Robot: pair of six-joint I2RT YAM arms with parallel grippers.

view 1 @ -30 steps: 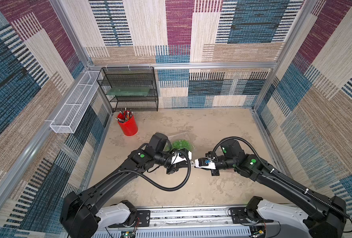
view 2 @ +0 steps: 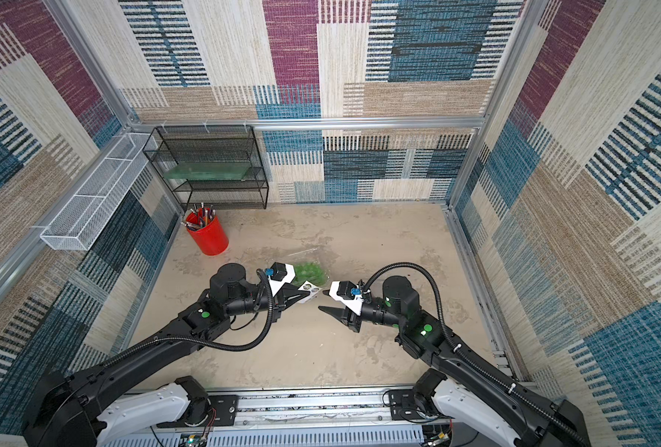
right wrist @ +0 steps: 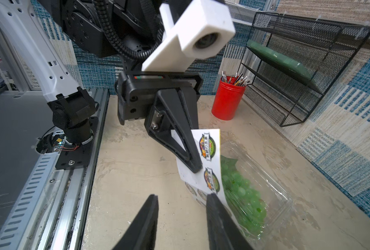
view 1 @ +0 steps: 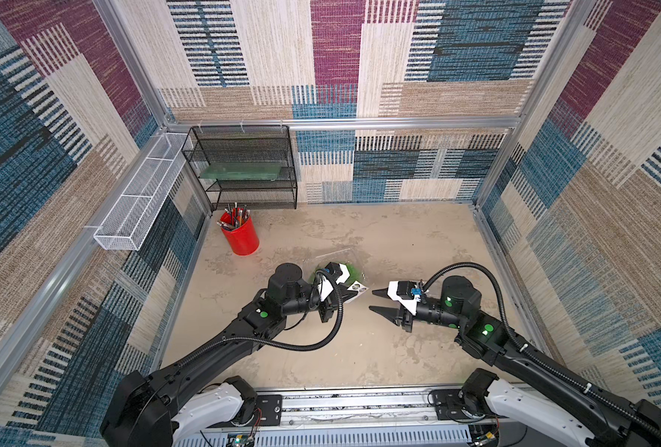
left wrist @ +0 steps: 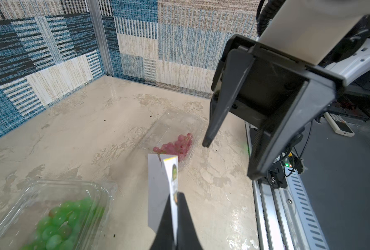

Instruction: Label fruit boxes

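A white sheet of round fruit stickers (right wrist: 205,162) is pinched in my left gripper, which is shut on it above the table. The sheet (left wrist: 159,183) stands nearly edge-on in the left wrist view. Facing it from the right, my right gripper has its fingers parted with no object between them. A clear box of green grapes lies on the table behind the sheet; its near corner shows in the left wrist view. Another clear box, with red grapes (left wrist: 176,145), shows past the sheet in the left wrist view and is hidden from above by my right arm.
At the back left stand a red cup of pens (view 1: 241,234) and a black mesh rack (view 1: 241,195) with a green item on its shelf. A white wire basket (view 1: 142,192) hangs on the left wall. The table's back right is bare.
My two grippers have drawn apart, the left one moving left and turning. My right gripper has moved right and rotated, and its fingers now show parted.
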